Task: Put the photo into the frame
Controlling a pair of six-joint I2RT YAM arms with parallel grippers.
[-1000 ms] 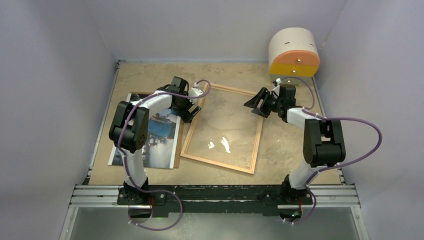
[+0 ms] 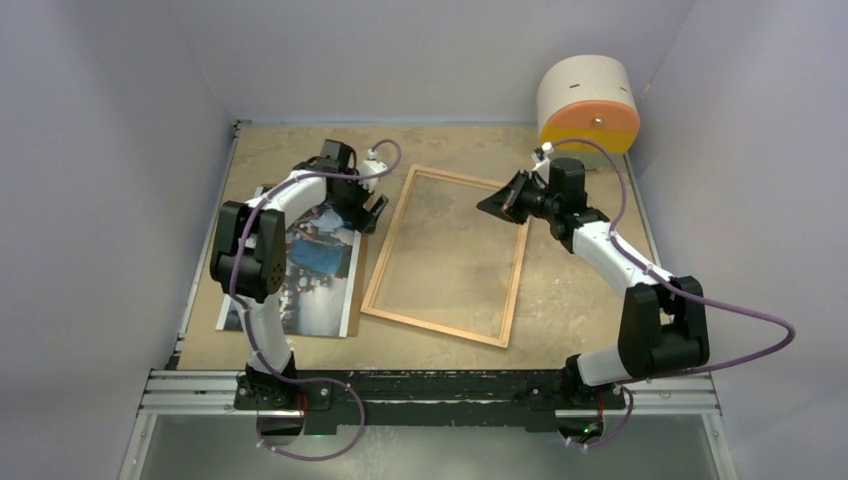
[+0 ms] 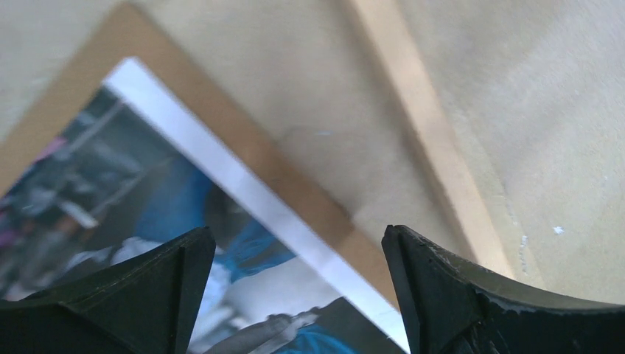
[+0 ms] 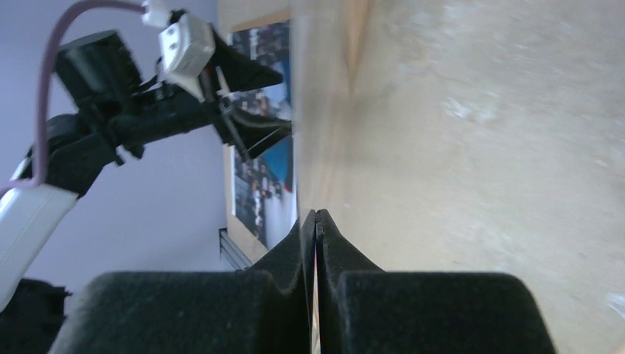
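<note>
The photo (image 2: 320,270), a print with white border on a brown backing, lies at the left of the table. Beside it on the right is the wooden frame (image 2: 434,330) with a clear panel. My left gripper (image 2: 375,212) is open over the photo's upper right corner, between photo and frame; in the left wrist view, the photo's white edge (image 3: 250,181) runs between its fingers, not held. My right gripper (image 2: 490,207) is shut above the frame's upper right part, with the edge of a thin clear sheet between its fingertips.
A rounded white cabinet (image 2: 587,95) with orange and yellow drawers stands at the back right. Walls surround the table (image 2: 580,310) at back and sides; bare surface lies right of the frame.
My left gripper has moved slightly up and left in the top view. My right gripper has shut since a second ago and moved left over the frame.
</note>
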